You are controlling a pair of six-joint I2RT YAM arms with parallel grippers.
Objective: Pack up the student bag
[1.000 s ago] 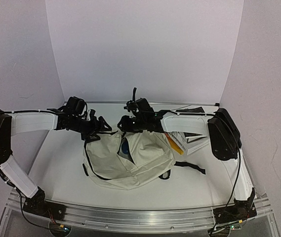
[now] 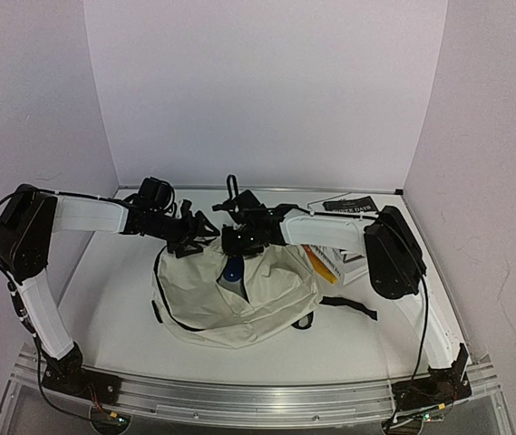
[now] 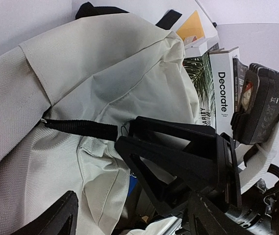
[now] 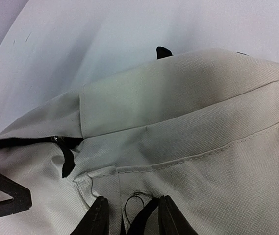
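Observation:
The cream bag [image 2: 208,308] lies on the table, its upper opening partly parted. A blue item [image 2: 233,269] shows inside. At the bag's top left, my left gripper [image 2: 205,237] stands open; in its wrist view the fingers are wide apart with bag fabric and the other gripper beyond. My right gripper [image 2: 228,243] is over the opening, close beside the left one. In the right wrist view, its fingers [image 4: 99,215] are apart, and a black zipper pull [image 4: 144,218] with a loose thread runs between them. Another black zipper pull [image 4: 68,162] hangs from a slider on the bag's edge.
Books [image 3: 222,90] and a yellow item [image 2: 324,267] lie to the bag's right, partly under the right arm. A black strap [image 2: 353,306] extends from the bag's right side. The table [image 2: 117,317] is bare on the left.
My left gripper has shifted right, nearer the other gripper. The right one has moved down toward the bag, and the right elbow has swung left. The bag's place is unchanged.

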